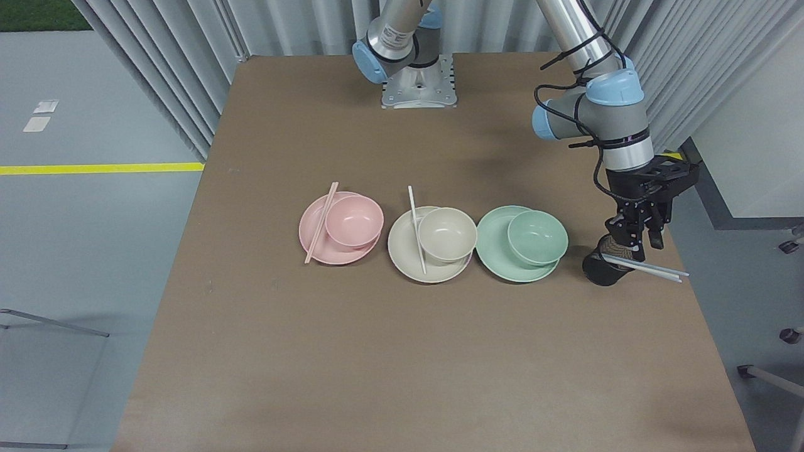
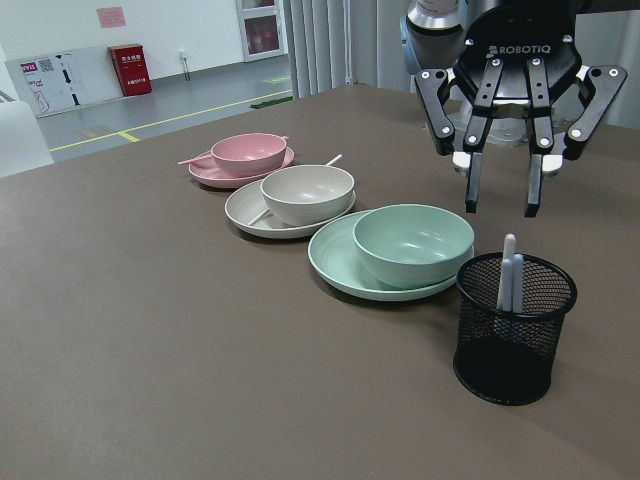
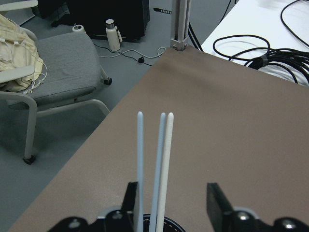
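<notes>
My gripper stands open above the black mesh holder at the table's right, its two fingers apart with nothing between them in the left view. The holder contains pale blue and white chopsticks, which rise between my fingers in the wrist view. To its left in the front view are a green bowl on a green plate, a cream bowl on a cream plate with a white chopstick, and a pink bowl on a pink plate with pink chopsticks.
The front of the table is clear. My own arm stands at the back edge. A chair and a white table with coiled cables are beyond the edges in the wrist view.
</notes>
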